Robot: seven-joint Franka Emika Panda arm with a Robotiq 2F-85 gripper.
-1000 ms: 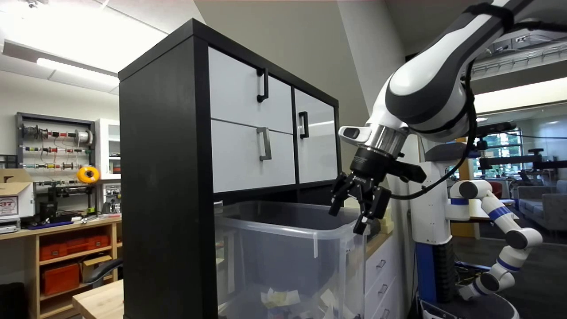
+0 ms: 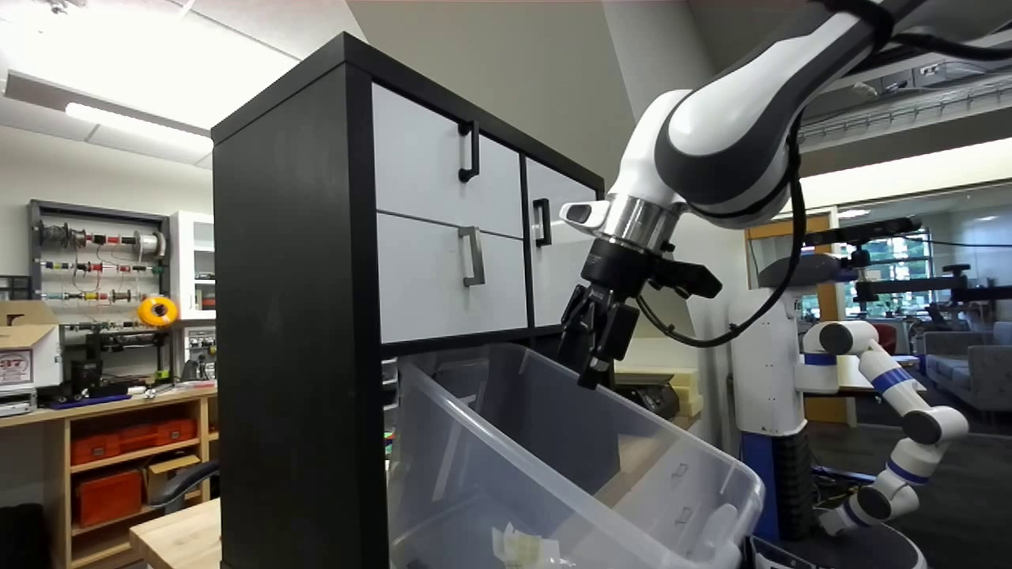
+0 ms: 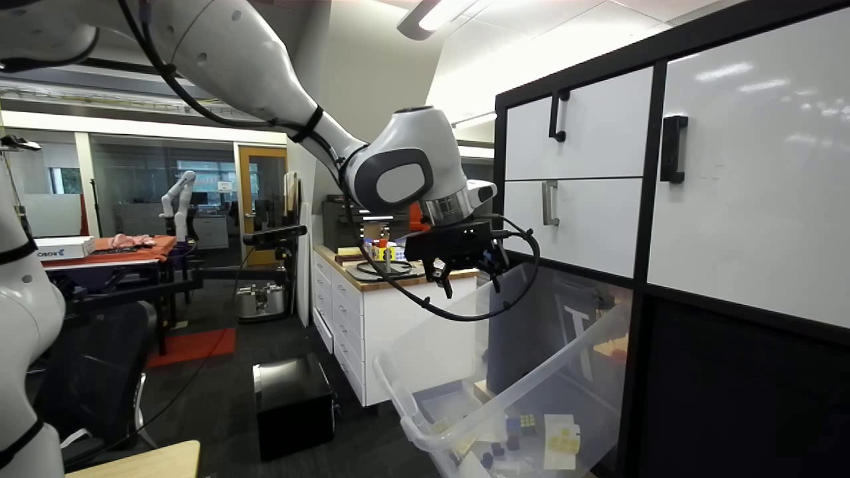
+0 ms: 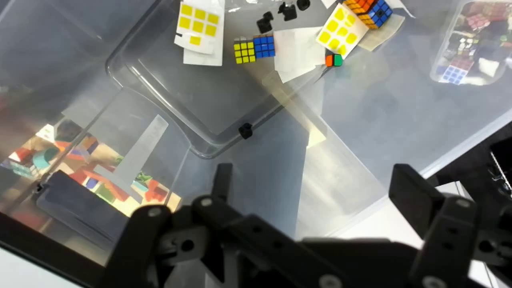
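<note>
My gripper [image 2: 595, 346] stands open above the mouth of a clear plastic bin [image 2: 526, 444], close to the cabinet. Nothing shows between its fingers in the wrist view. The bin is tilted, its front rim slanting down away from the cabinet. Inside it the wrist view shows a yellow and blue cube [image 4: 254, 50], an orange and blue cube [image 4: 372, 12], a small cube [image 4: 334, 60], papers with yellow squares [image 4: 197, 26] and several small black pieces [image 4: 245, 130].
A black cabinet [image 2: 285, 313] with white doors and handles [image 2: 471, 256] rises behind the bin. A white drawer unit [image 3: 350, 334] stands beside it. My cable [image 3: 470, 318] loops below the gripper. Colourful blocks [image 4: 103, 182] show through the bin wall.
The bin stood upright and now leans outward from the cabinet. My gripper has moved toward the cabinet and slightly up, from beside the bin's front corner to over its mouth.
</note>
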